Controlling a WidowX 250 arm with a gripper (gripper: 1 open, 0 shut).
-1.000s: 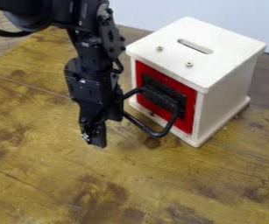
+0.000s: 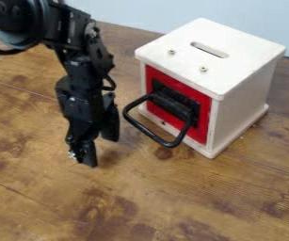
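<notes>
A white wooden box [image 2: 236, 88] stands at the right with a slot and two screws on top and a red front panel [image 2: 200, 136]. A black looped handle [image 2: 168, 140] sticks out from that front, low and forward. My black gripper [image 2: 94, 141] hangs low over the wooden floor just left of the handle, apart from it, open with nothing visible between its fingers.
Bare wooden floor [image 2: 147, 202] fills the foreground and left. A pale wall [image 2: 272, 24] is behind the box at the back right.
My arm and gripper have moved a little to the left, away from the handle. The box looks unchanged.
</notes>
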